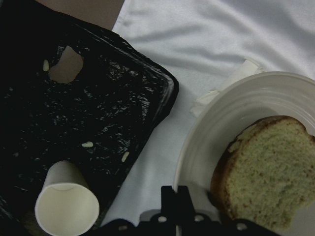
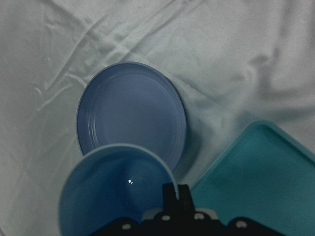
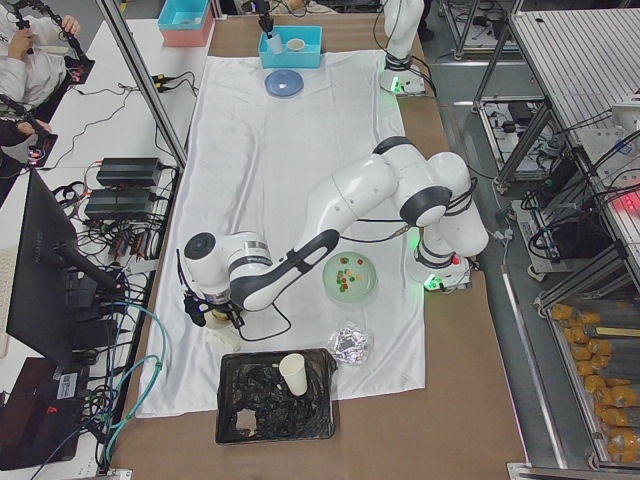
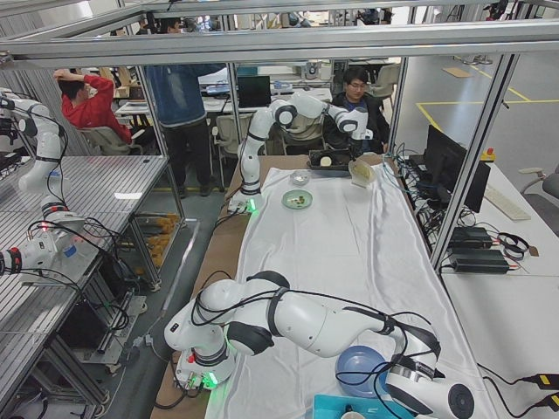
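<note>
My left gripper is shut on the rim of a pale bowl [image 1: 199,137] holding a slice of bread [image 1: 266,172]; in the camera left view it is left of center, above the cloth near the black tray [image 1: 93,108]. A white cup [image 1: 67,209] lies in that tray. My right gripper is shut on the rim of a blue cup [image 2: 98,182], over a blue plate [image 2: 130,108] and a teal bin [image 2: 266,177].
A green plate [image 3: 350,278] with small food pieces and a crinkled bag [image 3: 350,343] stand right of the left gripper. A white item [image 1: 236,78] lies beside the tray. The cloth's middle is clear.
</note>
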